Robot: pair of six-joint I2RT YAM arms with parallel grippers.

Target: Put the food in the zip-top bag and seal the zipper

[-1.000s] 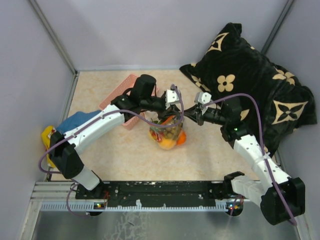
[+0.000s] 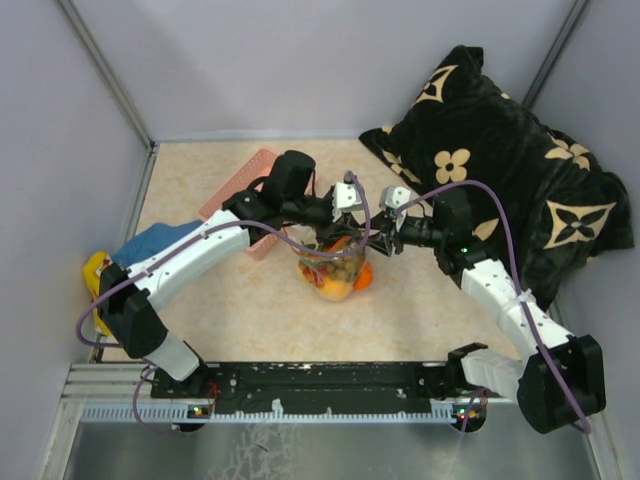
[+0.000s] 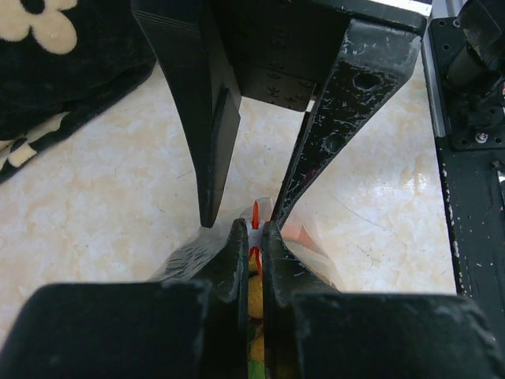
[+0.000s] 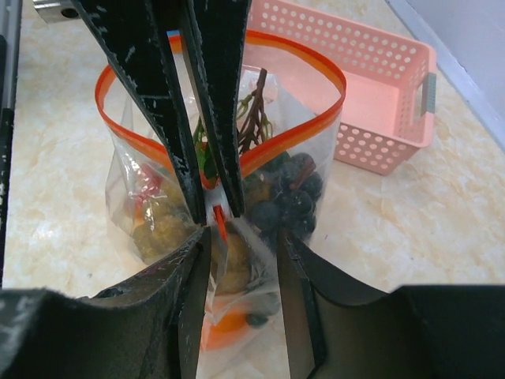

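The clear zip top bag (image 2: 335,283), full of fruit, stands on the table with its orange-rimmed mouth (image 4: 326,117) wide open in the right wrist view. My left gripper is shut on the near edge of that rim; a red strip (image 3: 256,213) and a whitish bit show between its fingertips. Grapes (image 4: 272,197) and brown stems (image 4: 253,118) lie inside. My right gripper is open just beside the pinched edge, its two fingers (image 4: 296,264) apart on either side of it. In the top view both grippers hide much of the bag's mouth.
Behind the bag is a pink basket (image 2: 238,183), empty where it shows. A dark floral cushion (image 2: 500,160) fills the back right. A blue cloth (image 2: 155,240) and a yellow item (image 2: 95,270) lie at the left. The front of the table is clear.
My right gripper came in to the left, close to the left fingertips. The left arm and bag have hardly moved.
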